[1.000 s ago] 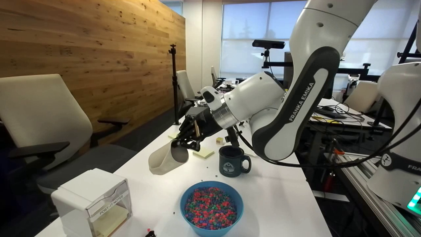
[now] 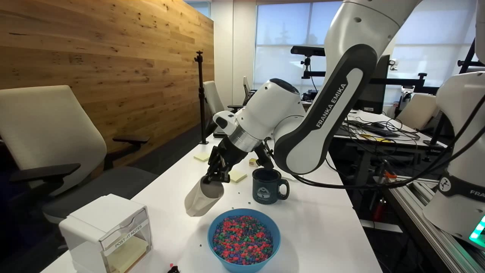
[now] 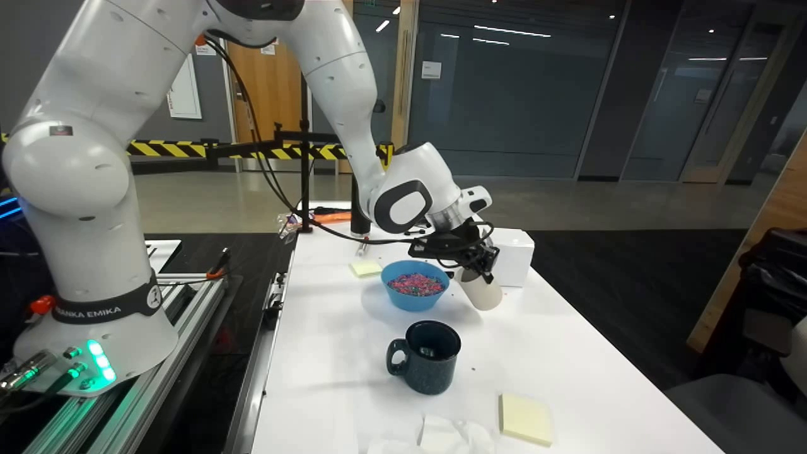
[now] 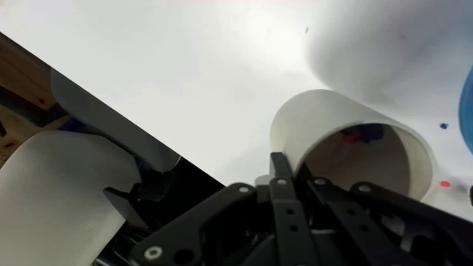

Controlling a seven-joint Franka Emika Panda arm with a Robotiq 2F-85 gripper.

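Observation:
My gripper (image 2: 213, 178) is shut on the rim of a pale cup (image 2: 201, 199), which leans with its mouth toward the blue bowl's side. In the wrist view the cup (image 4: 328, 119) opens to the right, and a few red and blue bits (image 4: 363, 133) show inside it. The blue bowl (image 2: 276, 236), full of small red, green and blue pieces, stands on the table apart from the cup. A dark mug (image 2: 267, 191) stands upright behind the bowl in exterior view 1; in exterior view 2 its open top (image 3: 432, 342) looks dark inside.
A white Post-it box (image 2: 102, 218) stands at the front left. Sticky notes (image 3: 525, 419) and crumpled tissue (image 3: 446, 437) lie on the table. A few loose pieces (image 4: 444, 183) are scattered near the bowl. The table's edge (image 4: 133, 124) runs close beside the cup.
The gripper and cup have moved down and slightly right in exterior view 1, and the cup has turned more upright. Bowl and mug have stayed put.

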